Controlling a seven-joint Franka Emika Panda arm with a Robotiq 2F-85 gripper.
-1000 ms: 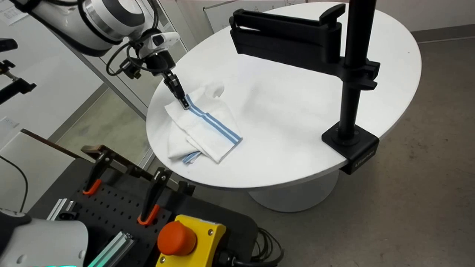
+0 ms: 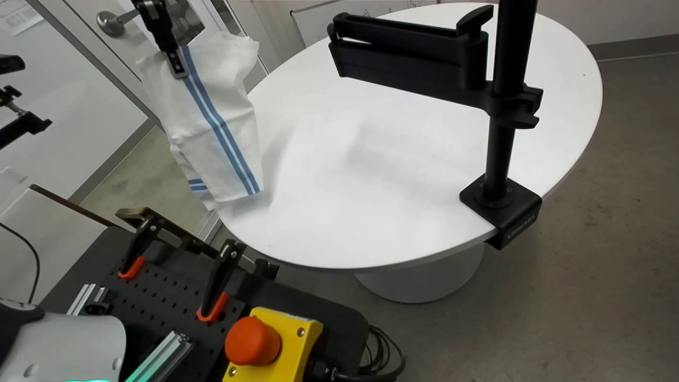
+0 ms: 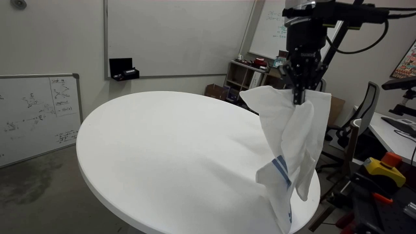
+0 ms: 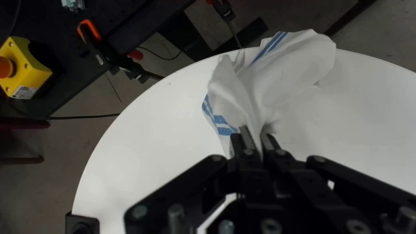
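Note:
A white towel with blue stripes [image 2: 210, 121] hangs in folds from my gripper [image 2: 178, 69], which is shut on a pinch of its cloth. In exterior view 2 the gripper [image 3: 299, 97] points straight down, and the towel [image 3: 290, 132] drapes beneath it over the near right side of the round white table. The towel's lower end reaches down to about the tabletop; whether it touches is hard to tell. From the wrist, the cloth [image 4: 253, 89] runs up out from between the fingers.
A black post with a folding arm [image 2: 503, 127] is clamped to the table's edge. Beside the table stands a dark bench with black clamps [image 2: 219, 280] and a yellow box with a red button [image 2: 273, 344]. Most of the tabletop [image 2: 382, 178] is bare.
The gripper has risen and moved left in exterior view 1, carrying the towel. The cloth, mostly lying bunched on the table before, now hangs down.

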